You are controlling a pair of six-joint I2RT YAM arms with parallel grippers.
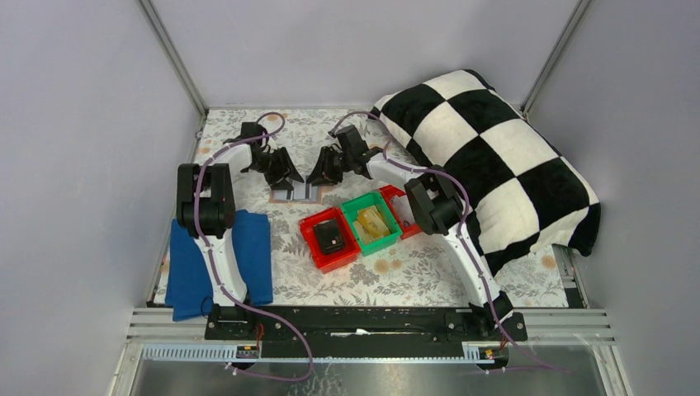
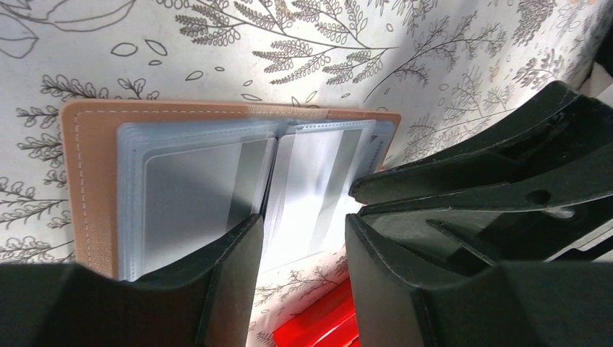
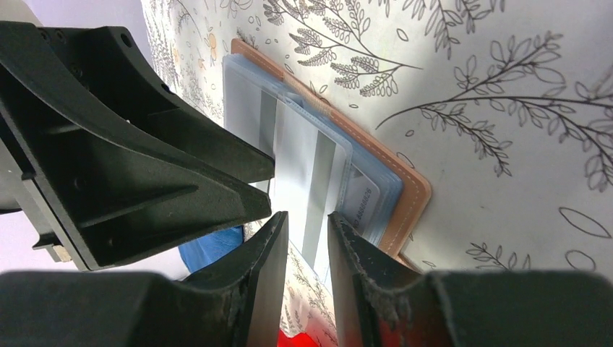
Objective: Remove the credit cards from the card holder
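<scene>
The card holder [image 1: 295, 192] lies unfolded on the table, tan with clear plastic sleeves. In the left wrist view its tan border [image 2: 94, 195] runs round a sleeve [image 2: 191, 188] with a pale striped card in it, and a white card [image 2: 307, 181] shows in the sleeve beside. My left gripper is open over that middle part. From the other side comes my right gripper, its fingers part open, at the raised edge of the middle sleeve [image 3: 318, 166]. Whether that edge lies between the right fingertips or just beyond them is unclear.
In front of the holder stand a red bin [image 1: 337, 263] with a black item, a green bin [image 1: 381, 245] with yellow packs, and another red bin [image 1: 411, 232]. A blue cloth [image 1: 252, 264] covers the left front; a checkered cushion [image 1: 503, 157] fills the right. Both grippers are close together.
</scene>
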